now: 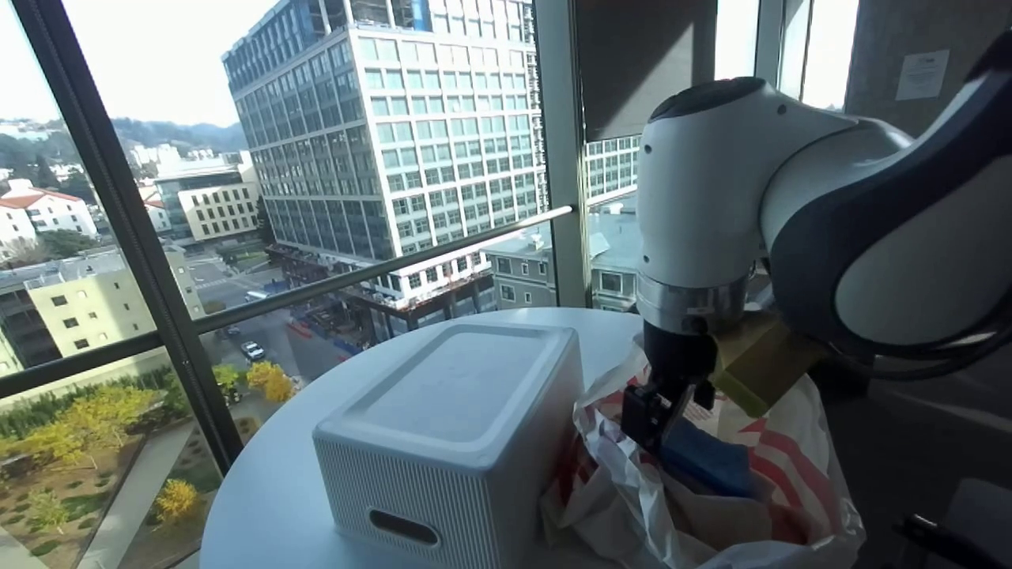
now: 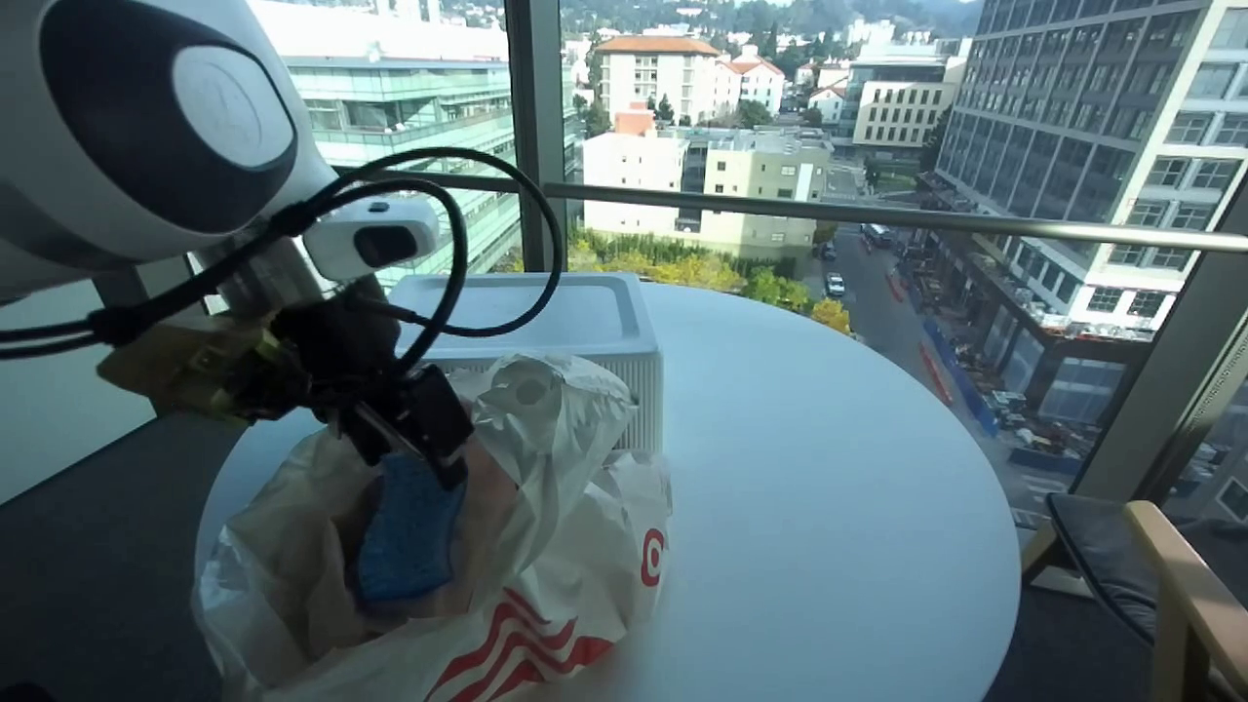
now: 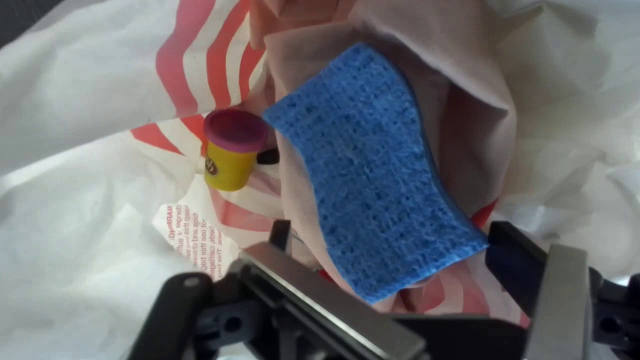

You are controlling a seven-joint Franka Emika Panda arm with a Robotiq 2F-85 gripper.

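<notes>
A wavy blue sponge (image 3: 378, 174) lies on folded pinkish cloth (image 3: 480, 78) inside a white plastic bag with red stripes (image 2: 550, 585). Over the bag's mouth, my gripper is open, its fingers on either side of the sponge's near end. One dark fingertip (image 3: 510, 252) is close to the sponge's corner; whether they touch I cannot tell. In exterior view 2 the gripper (image 2: 409, 456) hangs at the sponge's upper end. A small yellow tub with a purple lid (image 3: 231, 162) sits beside the cloth in the bag.
Right against the bag stands a white ribbed box (image 1: 446, 398), its lid on top and a handle slot in its side. In exterior view 2 the right half of the round white table (image 2: 819, 468) is bare. Windows line the far side.
</notes>
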